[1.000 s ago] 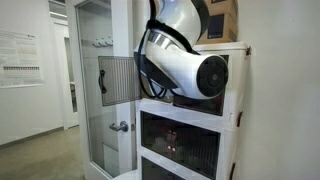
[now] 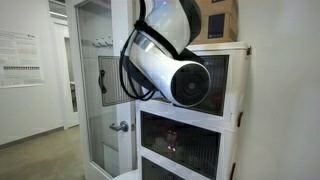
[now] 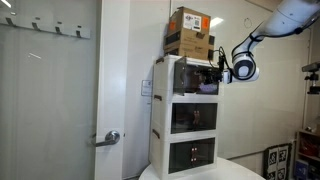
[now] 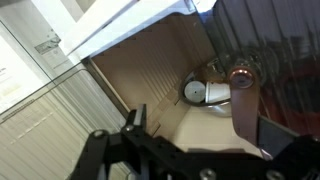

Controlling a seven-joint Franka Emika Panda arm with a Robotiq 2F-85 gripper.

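A white cabinet (image 2: 180,121) has several stacked compartments with dark ribbed see-through doors. At the top, one door panel (image 2: 112,88) with a dark handle (image 2: 102,80) stands swung out to the left. In the wrist view my gripper is open, its black fingers (image 4: 137,120) spread apart before the top compartment. A brown handle (image 4: 242,95) on the ribbed right-hand door (image 4: 285,70) is close to the right finger; whether they touch is unclear. Inside, white and metallic items (image 4: 205,92) lie by the brown side wall. The arm hides the gripper in exterior view 1.
Cardboard boxes (image 3: 188,32) sit on top of the cabinet. A glass door with a lever handle (image 3: 108,138) is to its left. Free wall is visible right of the cabinet in exterior view 1.
Over the last second the arm has shifted left and slightly down in exterior view 1, covering more of the swung-out panel.
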